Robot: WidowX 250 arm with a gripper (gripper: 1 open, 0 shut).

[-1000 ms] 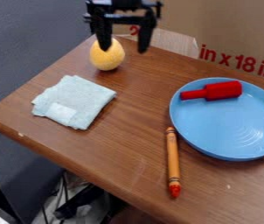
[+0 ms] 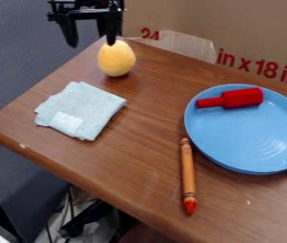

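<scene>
My black gripper (image 2: 90,30) hangs at the top left, its two fingers apart, above and just left of a yellow egg-shaped object (image 2: 116,59) standing near the back edge of the wooden table. A folded pale cloth (image 2: 80,110) lies at the left. A red cylinder with a handle (image 2: 240,98) lies on the blue plate (image 2: 245,144) at the right. An orange crayon-like stick (image 2: 188,176) lies left of the plate.
The table's middle (image 2: 146,133) is clear. A cardboard box (image 2: 235,33) stands behind. The table's left edge drops to a grey area.
My gripper has moved left and slightly up, away from above the middle back of the table. The objects on the table have not moved.
</scene>
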